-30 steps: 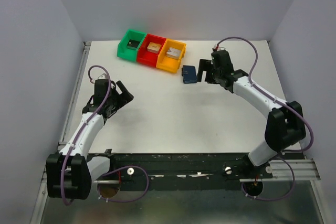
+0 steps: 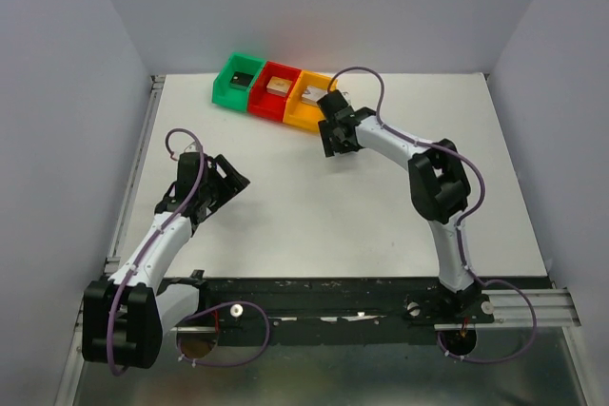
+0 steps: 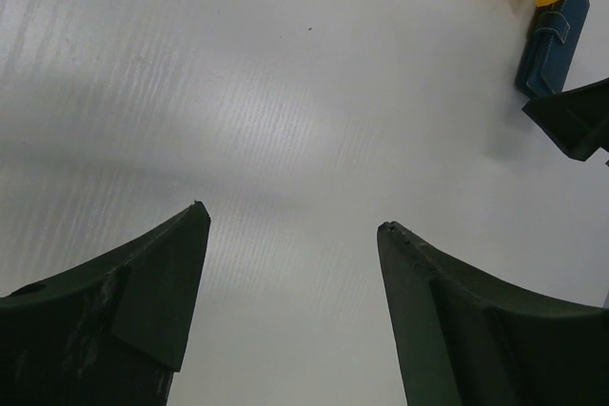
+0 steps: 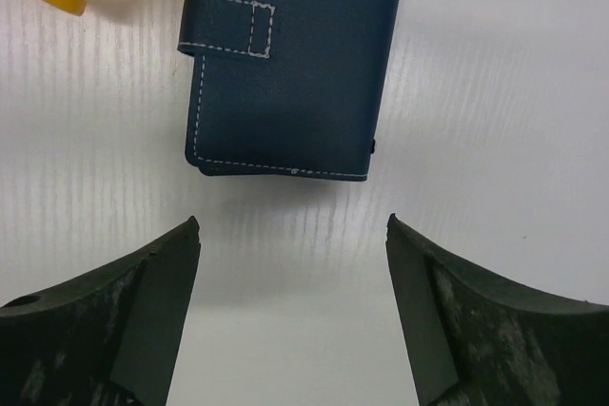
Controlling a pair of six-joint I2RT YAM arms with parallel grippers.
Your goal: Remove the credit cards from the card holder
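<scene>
The dark blue card holder [image 4: 295, 83] lies flat and closed on the table, its strap with white stitching folded over one edge. In the right wrist view it sits beyond the fingertips, apart from them. My right gripper is open, nothing between its fingers; from the top, its body [image 2: 343, 125] largely hides the holder. A corner of the holder [image 3: 556, 43] shows at the upper right of the left wrist view, beside a right finger [image 3: 571, 121]. My left gripper stands open over bare table on the left side. No cards are visible.
Green [image 2: 231, 98], red [image 2: 258, 102] and yellow bins [image 2: 303, 117] stand in a row at the back, each with something inside. The yellow one is close beside the card holder. The middle and front of the table are clear.
My right gripper has moved left, from beside the card holder to over it. The left gripper has shifted slightly to the right and toward the front. The holder itself was in plain view earlier.
</scene>
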